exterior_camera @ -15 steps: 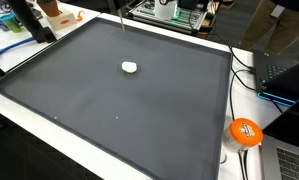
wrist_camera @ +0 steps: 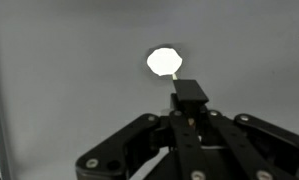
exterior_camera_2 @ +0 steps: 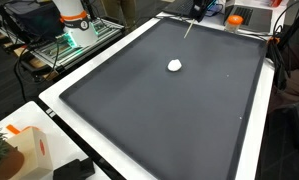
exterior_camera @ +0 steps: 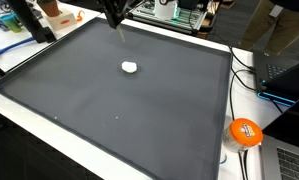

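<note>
A small white, roundish object (exterior_camera: 129, 67) lies on the dark grey board (exterior_camera: 109, 110); its uneven outline shows best in the wrist view, where the white object (wrist_camera: 164, 61) appears just past my fingertips. My gripper is shut on a thin pale stick (exterior_camera: 121, 34), which points downward. In exterior view 2 the stick (exterior_camera_2: 188, 31) hangs near the board's far edge, apart from the white object (exterior_camera_2: 174, 65). From the wrist only the stick's tip (wrist_camera: 174, 77) shows, close to the white object's edge in the picture. What the stick's held end looks like is hidden.
An orange-topped container (exterior_camera: 243, 133) stands right of the board on the white table, with a cable beside it. A laptop (exterior_camera: 283, 85) sits at the right side. The rest of the board is bare.
The gripper has come into sight at the top of exterior view 1. Its stick has shifted lower in the picture, nearer the white object, which has stayed put.
</note>
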